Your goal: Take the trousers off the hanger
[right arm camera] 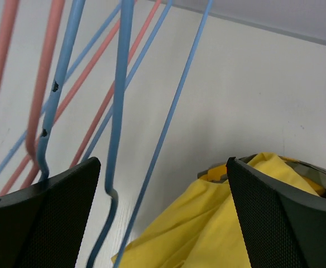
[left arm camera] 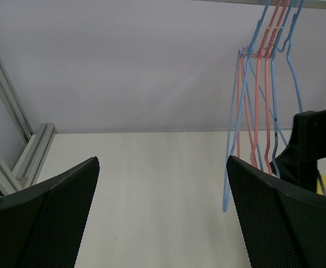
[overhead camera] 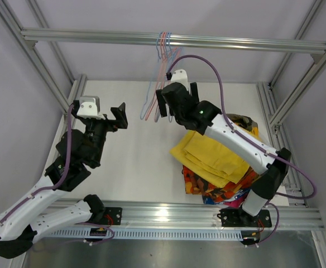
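Observation:
Blue and pink hangers [overhead camera: 149, 97] hang bare from the rail in a tilted cluster, with no garment visible on them. My right gripper [overhead camera: 177, 95] is open among their lower ends; in the right wrist view, several hanger wires run past its left finger. My left gripper [overhead camera: 102, 114] stands open to the left, facing the hangers with nothing between its fingers. Yellow folded cloth [overhead camera: 213, 156] lies on a pile at the right of the floor; whether it is trousers I cannot tell.
Patterned fabrics [overhead camera: 196, 181] lie under the yellow cloth. The metal rail [overhead camera: 96, 38] crosses above both arms, and frame posts line the sides. The left and middle floor is clear.

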